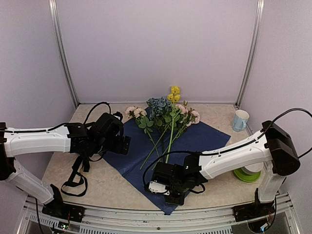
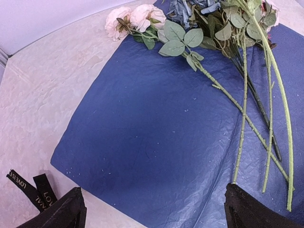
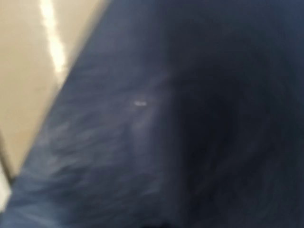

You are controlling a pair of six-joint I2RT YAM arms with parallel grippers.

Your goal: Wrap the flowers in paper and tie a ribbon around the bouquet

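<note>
On the blue wrapping sheet [image 1: 204, 141] lies a loose bunch of fake flowers: yellow blooms [image 1: 173, 95], blue-grey blooms [image 1: 159, 105] and pink ones [image 1: 136, 112], their green stems crossing toward the front. Left of the sheet, my left gripper [image 1: 123, 145] is open and empty; in the left wrist view its fingers [image 2: 69, 209] frame bare sheet. Over the sheet's front corner is my right gripper [image 1: 174, 199]. Blurred blue sheet [image 3: 109, 95] fills most of the right wrist view, and no fingers show clearly, so its grip is hidden. A black lettered ribbon [image 1: 75, 183] rests at the front left.
A light blue mug [image 1: 240, 120] stands at the back right. Green and white dishes [image 1: 247, 174] sit by the right arm's base, partly behind the arm. Bare tabletop [image 1: 105, 180] shows between the ribbon and the sheet.
</note>
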